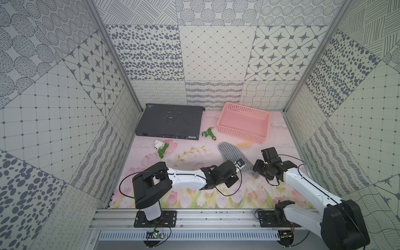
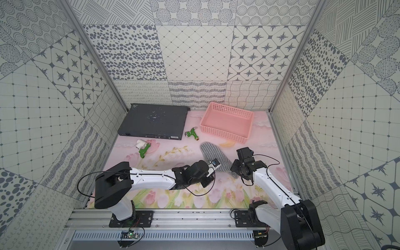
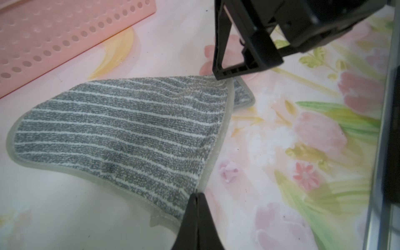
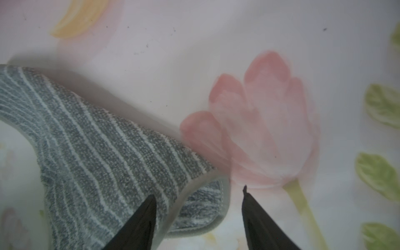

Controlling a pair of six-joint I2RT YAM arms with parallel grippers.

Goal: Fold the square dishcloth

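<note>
The grey dishcloth with white stripes point(image 3: 125, 120) lies folded over on itself, its two layers a little out of line at the right end. In the left wrist view my left gripper is shut on the cloth's near corner, pinching the pale hem. My right gripper stands open at the other corner of that end; in its view the cloth's edge point(image 4: 208, 179) lies between the two spread fingers. From the top left view, the cloth point(image 1: 233, 153) slants between both grippers, its near part partly hidden by the left gripper point(image 1: 241, 164).
Behind the cloth stands an empty pink basket point(image 1: 243, 135). A black flat box point(image 1: 170, 120) is at the back left. Green toy-like pieces point(image 1: 209, 133) and a green-and-white one point(image 1: 162, 150) lie to the left. The table's left middle has a green-and-white piece on it.
</note>
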